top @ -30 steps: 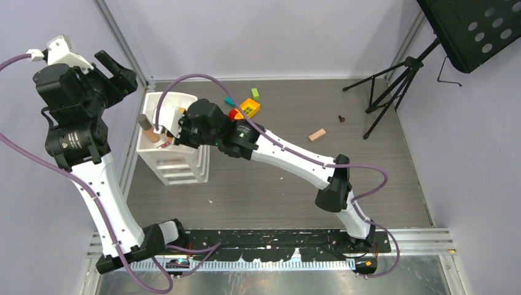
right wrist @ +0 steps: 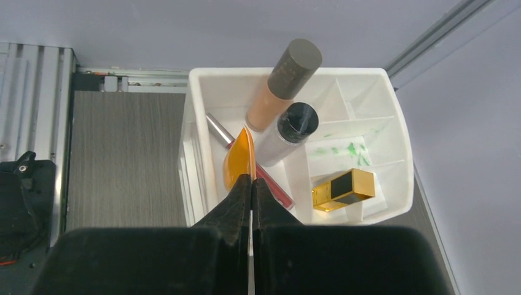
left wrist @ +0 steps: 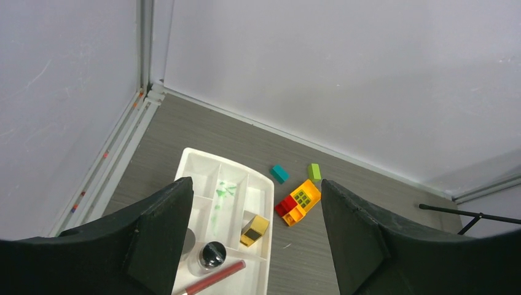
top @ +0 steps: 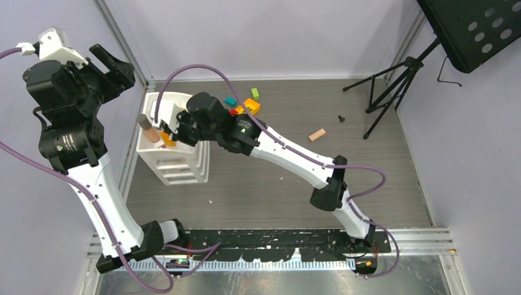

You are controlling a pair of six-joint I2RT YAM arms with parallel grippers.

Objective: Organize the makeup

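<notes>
A white organizer point(right wrist: 195, 110) stands at the left of the floor. Inside it, the right wrist view shows a foundation bottle point(right wrist: 266, 108) with a dark cap, a clear bottle point(right wrist: 274, 147) with a black cap, a red tube point(right wrist: 276, 190) and a gold box point(right wrist: 353, 185). My right gripper is shut on an orange item point(right wrist: 238, 161), thin as seen here, above the front compartment and partly covering the red tube. Up and left of the organizer, my left gripper is part open, nothing between its fingers.
Toy blocks lie to the right of the organizer: orange and red ones point(left wrist: 301, 200), a teal one point(left wrist: 279, 173) and a green one point(left wrist: 314, 172). A peach block point(top: 317, 134) lies mid-floor. A black tripod stand point(top: 402, 80) occupies the right. Much of the floor between is clear.
My left arm has shifted slightly left, and its gripper looks wider open. The right gripper has moved a little forward-left over the organizer, and the orange item now shows below it.
</notes>
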